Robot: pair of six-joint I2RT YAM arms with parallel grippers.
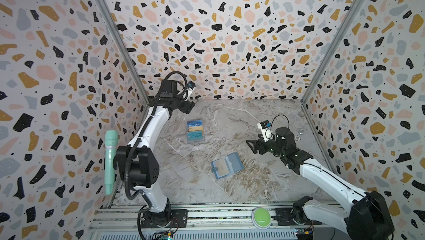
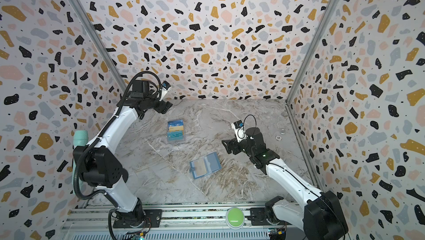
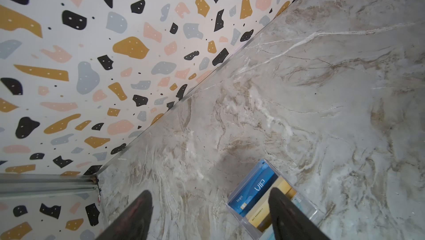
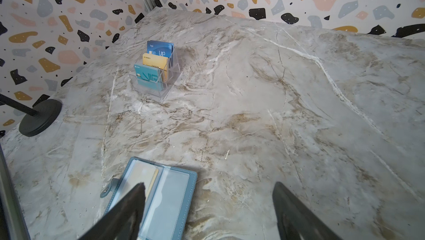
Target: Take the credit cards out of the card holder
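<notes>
A clear stepped stand (image 4: 173, 77) holds three cards upright in tiers: a blue one (image 4: 160, 48) at the back, a yellow one (image 4: 155, 61) in the middle and a teal one (image 4: 147, 75) in front. On the table lies a flat, light-blue opened holder (image 1: 233, 162) with a beige panel (image 1: 220, 167) in its left half. My left gripper is open and empty, raised beyond the back of the stand. To the right of the opened holder, my right gripper hovers, also open with nothing between its fingers.
A teal microphone (image 1: 111, 160) stands at the left edge, its round black base (image 4: 40, 117) showing in the right wrist view. Small clear round items (image 2: 279, 137) lie at the far right. The table's back edge is bare.
</notes>
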